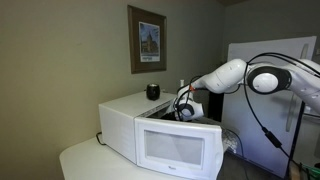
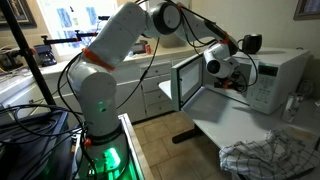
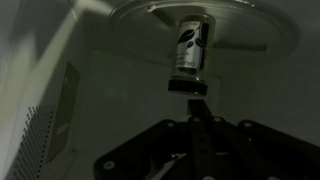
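Observation:
A small jar (image 3: 190, 48) with a pale leaf-patterned label and a black cap (image 3: 188, 86) shows in the wrist view, resting on the glass turntable (image 3: 262, 32) inside the microwave. My gripper is just past the cap end of the jar, its dark fingers together and nothing seen between them. Whether the fingertips touch the cap cannot be told. The white microwave (image 2: 270, 80) has its door (image 2: 189, 78) swung open, and my arm reaches into the opening. In exterior view 1 the open door (image 1: 180, 148) hides part of the gripper.
A black mug (image 1: 153, 91) stands on top of the microwave. A patterned cloth (image 2: 262, 158) lies on the white table (image 2: 200, 145) in front. Cabinet drawers (image 2: 150, 95) lie beyond the door. Microwave walls enclose the gripper closely.

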